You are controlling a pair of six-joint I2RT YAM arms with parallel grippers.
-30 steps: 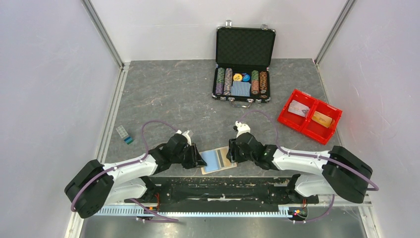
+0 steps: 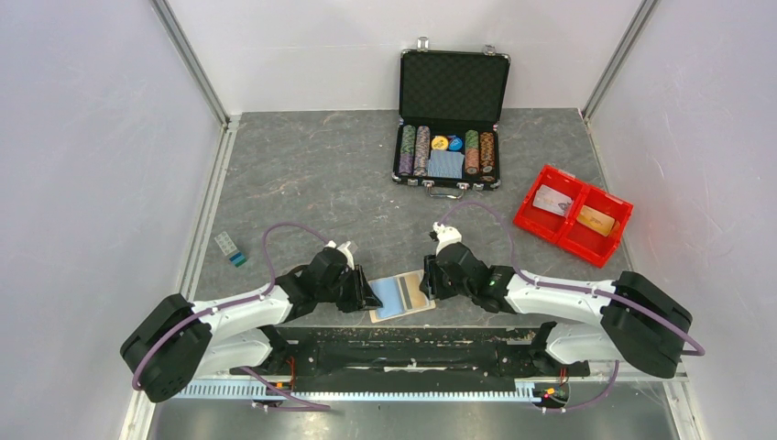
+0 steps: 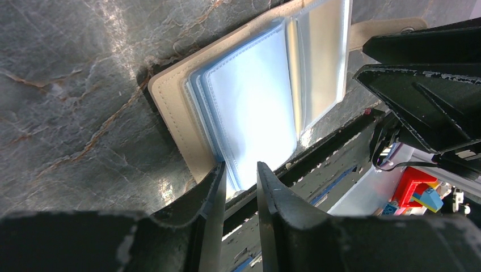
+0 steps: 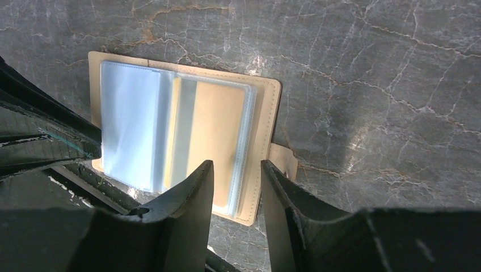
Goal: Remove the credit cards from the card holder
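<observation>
An open card holder with a beige cover [image 4: 275, 107] lies flat on the grey table near its front edge. Light-blue sleeves [image 3: 252, 102] fill its left side, and a clear sleeve [image 4: 218, 130] over beige fills the right. Over the left end, my left gripper is part open, its fingertips near the blue sleeves' edge. My right gripper is part open at the right edge, one finger over the clear sleeve and the other beside the cover. Part of the holder shows between either pair of fingers.
A red two-part tray [image 2: 548, 228] at the right holds a white card [image 2: 552, 200] and an orange-yellow card [image 2: 596, 220]. An open case of poker chips [image 2: 420, 151] stands at the back. Small grey and teal blocks [image 2: 229, 247] lie left. The table's middle is clear.
The card holder has shifted very slightly left, and the right arm has moved a little. My left arm looks still.
</observation>
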